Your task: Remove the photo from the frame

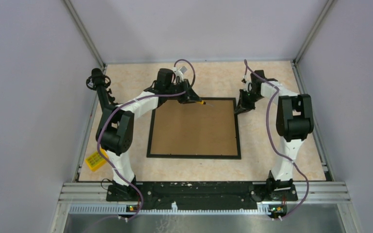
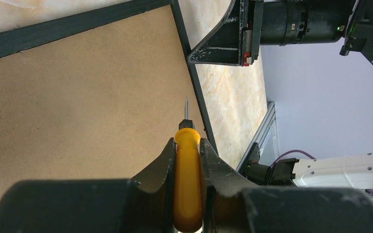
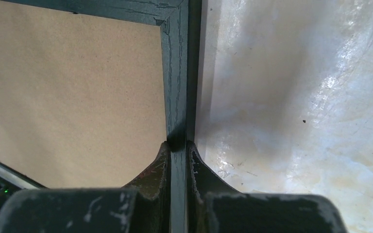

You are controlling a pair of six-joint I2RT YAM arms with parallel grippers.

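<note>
The dark photo frame (image 1: 192, 156) lies back up on the table, its brown backing board (image 1: 194, 131) showing. Above its back part, my left gripper is shut on a yellow-handled screwdriver (image 2: 187, 179), whose thin metal tip points to the right over the board. My right gripper is shut on the right-hand side bar (image 3: 176, 82) of the frame, near a corner. No photo is visible.
A yellow tool case (image 1: 95, 160) lies at the table's left front. A black fixture (image 1: 99, 85) stands at the left back. Bare table surrounds the frame, and walls enclose the sides and back.
</note>
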